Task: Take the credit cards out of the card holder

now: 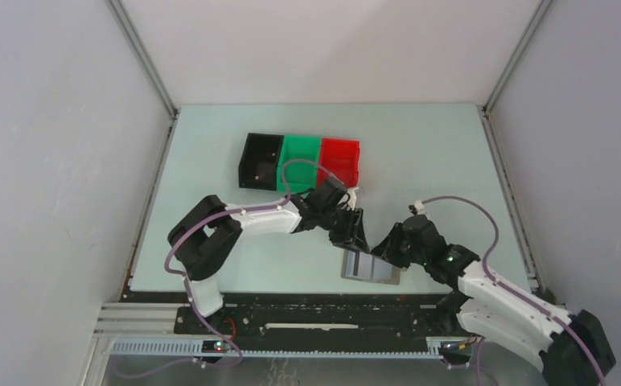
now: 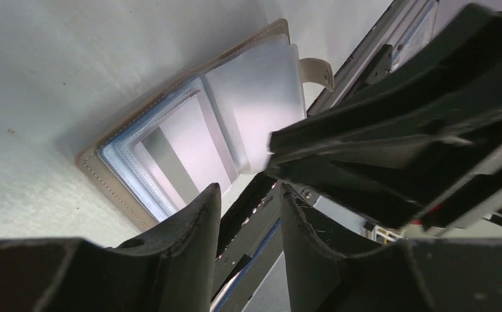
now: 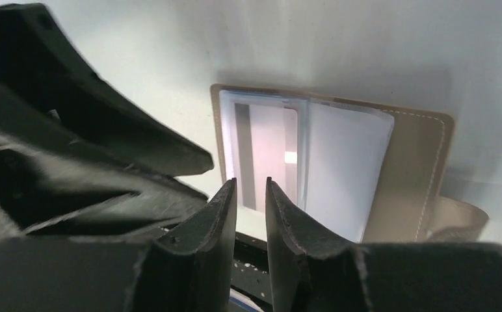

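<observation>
The open card holder (image 1: 369, 272) lies near the table's front edge, tan with clear sleeves holding pale cards (image 2: 182, 151). In the right wrist view its striped left sleeve (image 3: 268, 149) and plain right sleeve (image 3: 346, 169) face up. My left gripper hangs over it from the upper left, open, nothing between its fingers. My right gripper is above the holder from the right, part open with a narrow gap, holding nothing visible. Each gripper shows large and dark in the other's wrist view, close by.
Black (image 1: 252, 161), green (image 1: 298, 149) and red (image 1: 339, 153) bins stand at the back. The table's right rear is clear. The front edge, with dark rail beyond, is just below the holder.
</observation>
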